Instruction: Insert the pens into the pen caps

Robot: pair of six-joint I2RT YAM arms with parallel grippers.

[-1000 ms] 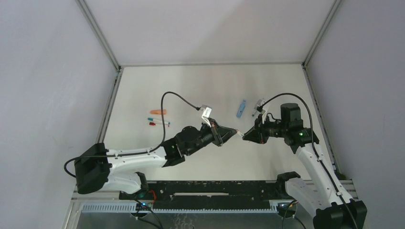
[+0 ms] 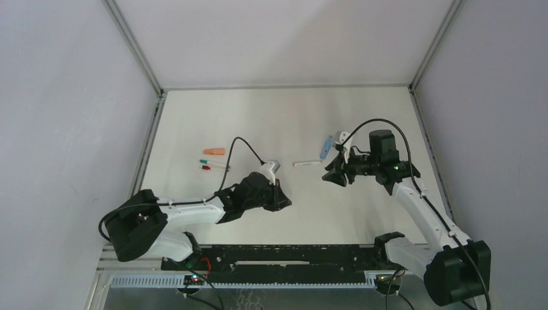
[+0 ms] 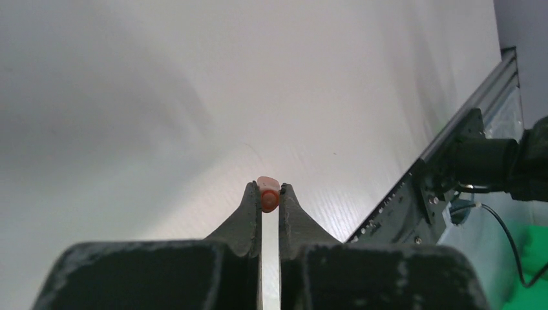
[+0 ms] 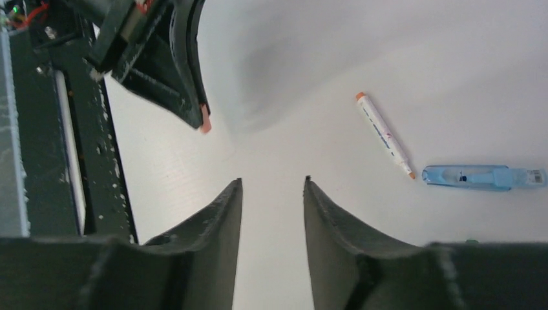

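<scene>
A white pen [image 4: 386, 134] with orange at both ends lies on the table in the right wrist view; the top view shows the same pen [image 2: 307, 163] between the two arms. Just short of it is my right gripper, fingers apart and nothing between them. In the left wrist view my left gripper is shut on a small orange cap [image 3: 269, 199], which sticks out at the fingertips. Over at the table's left lie a green-ended pen [image 2: 210, 162] and a red-ended pen [image 2: 207, 168].
A blue object [image 4: 478, 176] lies close to one end of the white pen. An orange object [image 2: 214, 151] rests by the pens on the left. The back of the table is bare, and a dark rail [image 2: 284, 254] runs along the front.
While the two grippers were close together, my right gripper closed on the white pen but didn't get hold of it. The grippers have parted over the table. My left gripper moved down and left with the cap. The white pen went onto the table, and my right gripper opened.
</scene>
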